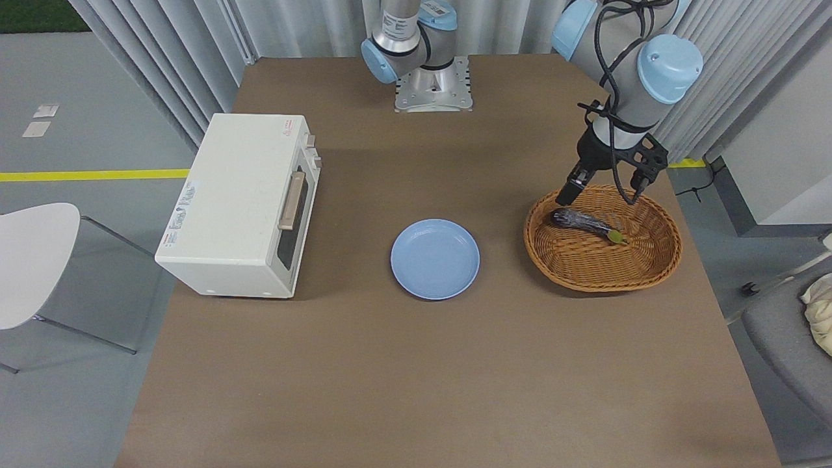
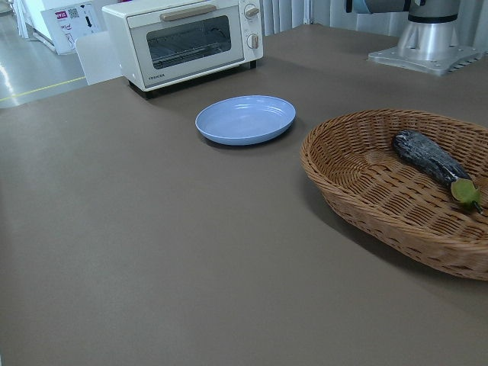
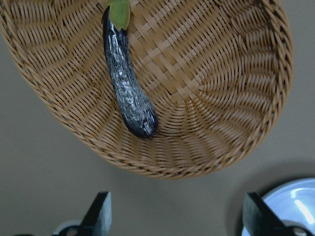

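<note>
A dark, wrinkled eggplant (image 1: 578,221) with a green stem lies in a round wicker basket (image 1: 593,265) on the right of the table, also seen in the left view (image 2: 427,156) and wrist view (image 3: 128,88). My gripper (image 1: 600,187) hangs over the back of the basket, above the eggplant. In the wrist view its two fingers (image 3: 98,216) stand wide apart at the bottom, open, with nothing between them. A blue plate (image 1: 434,258) sits empty on the table, left of the basket.
A white toaster oven (image 1: 226,203) with its door shut stands on the left of the table. The robot's base (image 1: 433,92) is at the back edge. The front of the table (image 1: 444,374) is bare.
</note>
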